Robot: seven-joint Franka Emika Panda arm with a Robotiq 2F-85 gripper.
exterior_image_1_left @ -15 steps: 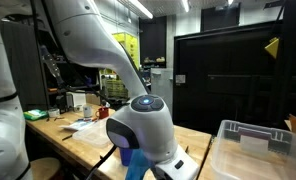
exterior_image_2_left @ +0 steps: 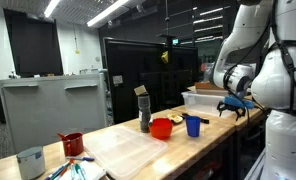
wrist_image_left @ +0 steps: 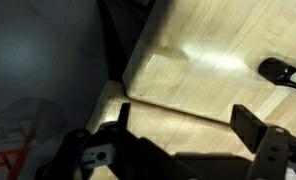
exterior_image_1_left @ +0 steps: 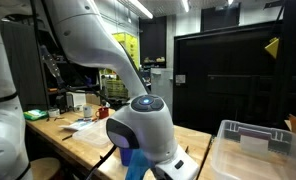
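My gripper stands open, its two dark fingers wide apart with only bare wooden table between them in the wrist view. A black object [wrist_image_left: 278,71], perhaps a handle, lies on the wood at the right side of that view. At the table's right end in exterior view 2, the gripper [exterior_image_2_left: 236,103] hangs low near the edge. A blue cup [exterior_image_2_left: 193,127] and a red bowl [exterior_image_2_left: 162,128] stand on the table to its left, clear of it. In exterior view 1 the arm hides the fingers and part of the table.
A clear bin [exterior_image_1_left: 256,152] sits right of the arm. Farther along the table are a clear tray [exterior_image_2_left: 126,147], a red pot [exterior_image_2_left: 75,144], a pale pot [exterior_image_2_left: 31,162], loose markers and a tall grey container [exterior_image_2_left: 143,108]. In the wrist view a table edge borders dark floor.
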